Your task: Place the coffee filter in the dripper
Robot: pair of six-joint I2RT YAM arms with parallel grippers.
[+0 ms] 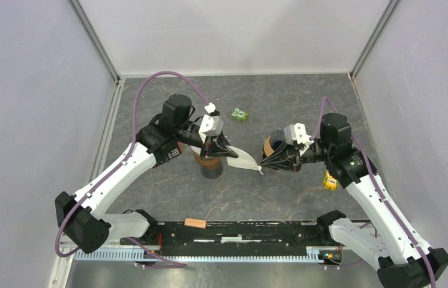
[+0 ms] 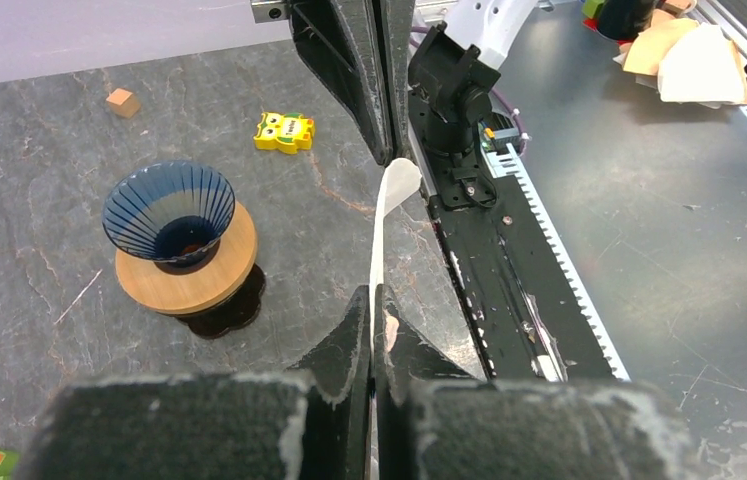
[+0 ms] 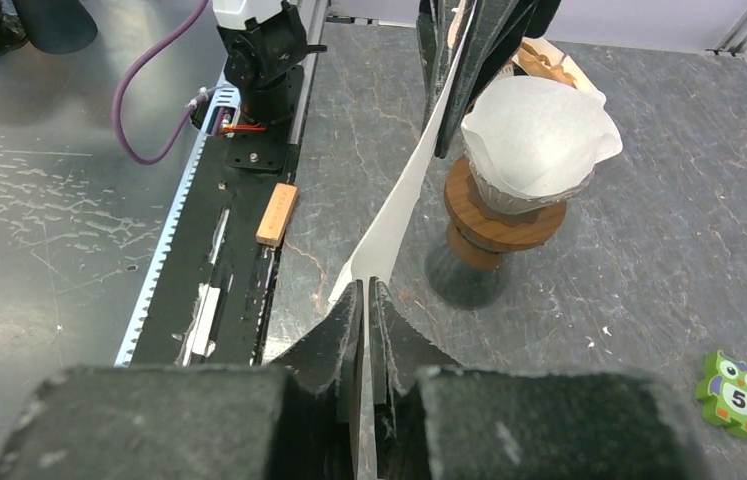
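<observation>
A white paper filter point(image 1: 244, 159) is stretched between my grippers. My left gripper point(image 1: 232, 155) is shut on one end, seen edge-on in the left wrist view. My right gripper point(image 1: 264, 163) is at the other end, with the filter point(image 3: 389, 225) at its shut fingertips in the right wrist view. The blue ribbed dripper point(image 2: 168, 205) stands on a wooden ring, behind my right gripper in the top view. An open white filter rests in a clear dripper on a wooden-ringed stand below my left gripper.
A green owl toy point(image 1: 239, 114) is at the back, a yellow toy point(image 2: 284, 131) at the right. A wooden block point(image 3: 277, 214) lies at the front edge. The middle-front table is clear.
</observation>
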